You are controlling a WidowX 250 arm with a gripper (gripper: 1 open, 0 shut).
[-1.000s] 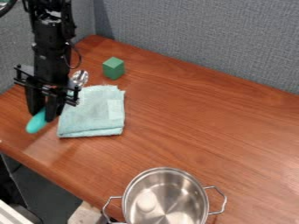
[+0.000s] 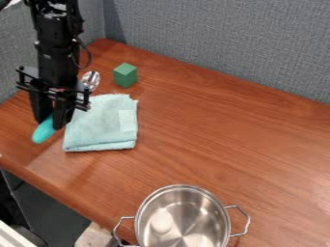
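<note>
My black gripper (image 2: 52,104) is low over the left end of the wooden table. Just below its fingers is a teal elongated object (image 2: 44,129), partly hidden by them; whether the fingers grip it I cannot tell. Right beside it lies a folded pale cloth (image 2: 103,129). A shiny metal utensil (image 2: 89,80) shows behind the gripper, and a green block (image 2: 125,75) stands farther back.
A steel pot (image 2: 183,223) with two handles sits at the front edge. The right and middle of the table (image 2: 238,125) are bare. Grey padded walls border the back and left.
Over the last second my gripper has shifted slightly, and the teal object has moved with it. The cloth, block and pot have not moved.
</note>
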